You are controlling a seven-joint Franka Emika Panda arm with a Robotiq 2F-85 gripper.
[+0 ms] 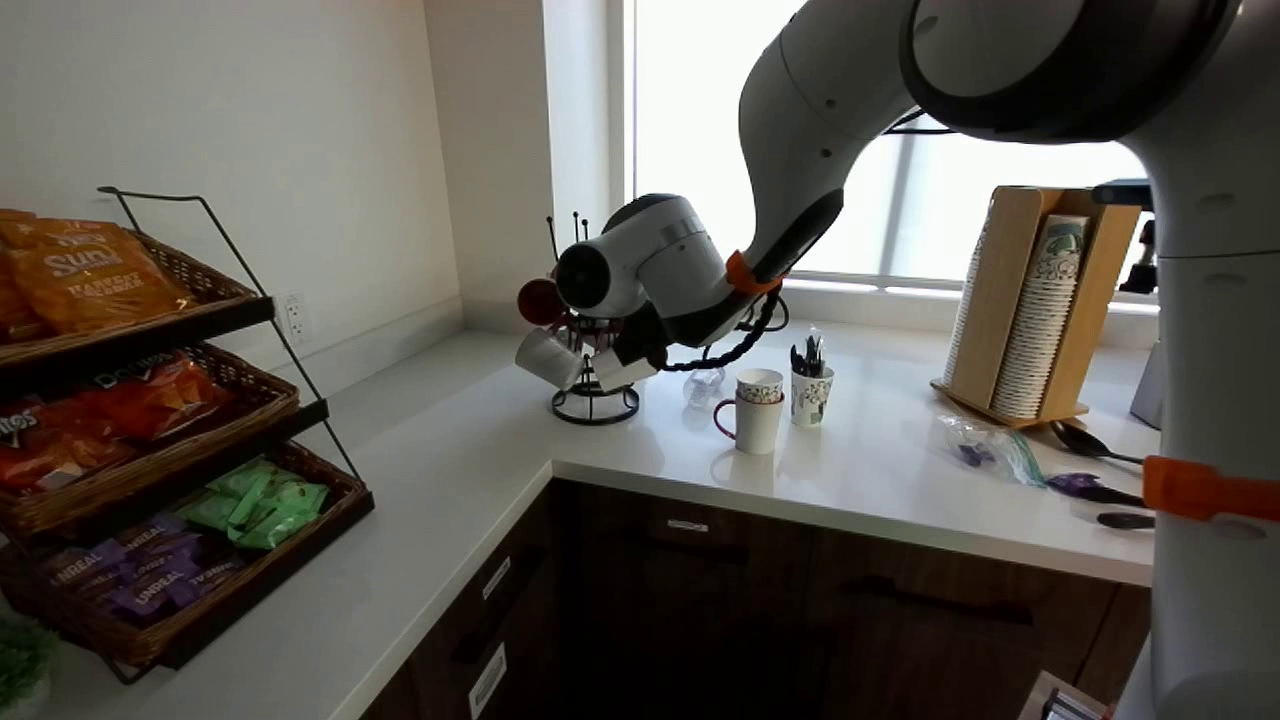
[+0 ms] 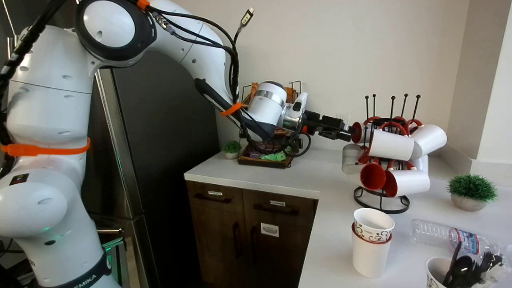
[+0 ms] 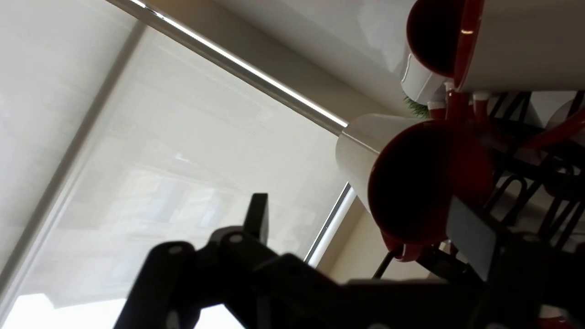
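Observation:
White mugs with red insides hang on a black wire mug rack (image 2: 382, 209) on the counter. At the rack's upper left, my gripper (image 2: 349, 133) has its fingertips close to the open mouth of one mug (image 2: 356, 130). Seen from the wrist, that mug (image 3: 362, 143) faces me with its dark red mouth. The fingers stand wide apart; one finger (image 3: 256, 216) is in front of the window, the other finger's pad (image 3: 472, 236) overlaps the lower part of the mug's mouth. Whether this pad is inside the mug or before it, I cannot tell. Nothing is gripped.
A white mug (image 2: 368, 257) with a paper cup (image 2: 373, 222) in it stands upright on the counter. Nearby are a plastic bottle (image 2: 439, 234), a cutlery cup (image 1: 811, 400) and a potted plant (image 2: 471, 189). A snack rack (image 1: 270, 314) stands left; the counter between it and the mug rack is clear.

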